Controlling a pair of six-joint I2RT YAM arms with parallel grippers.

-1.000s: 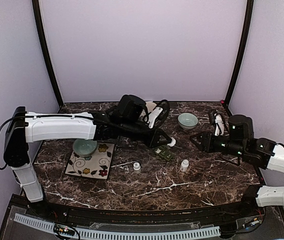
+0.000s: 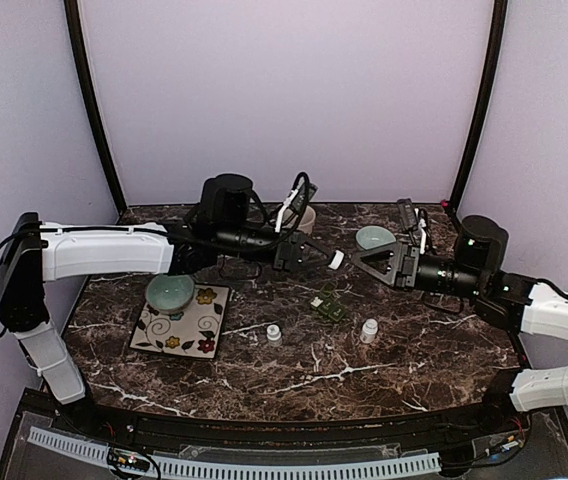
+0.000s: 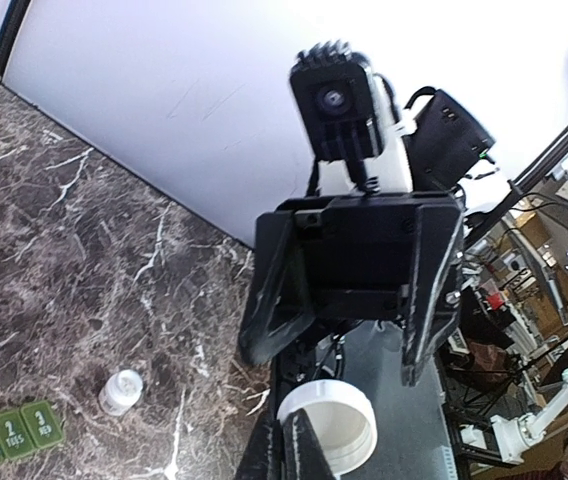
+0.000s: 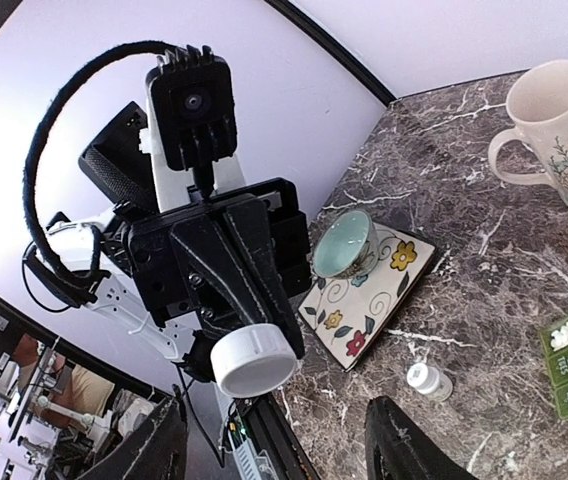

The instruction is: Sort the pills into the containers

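Note:
A white cap point(image 2: 335, 259) hangs in my left gripper point(image 2: 319, 258), which is shut on it; in the right wrist view the cap point(image 4: 253, 358) faces me. My right gripper point(image 2: 372, 262) stands open just right of it, empty. The green pill organizer point(image 2: 328, 306) lies below on the table, white pills in one compartment point(image 4: 564, 334). A small white bottle point(image 2: 274, 334) stands left of it, another point(image 2: 368, 331) to its right.
A flowered board point(image 2: 202, 332) with a bowl point(image 2: 169, 292) lies at the left. A second bowl point(image 2: 374, 237) is at the back right, and a mug point(image 4: 564, 130) at the back. The front table is clear.
Both grippers have risen. My left gripper, carrying the cap, has shifted slightly left, and the right gripper has moved left toward it.

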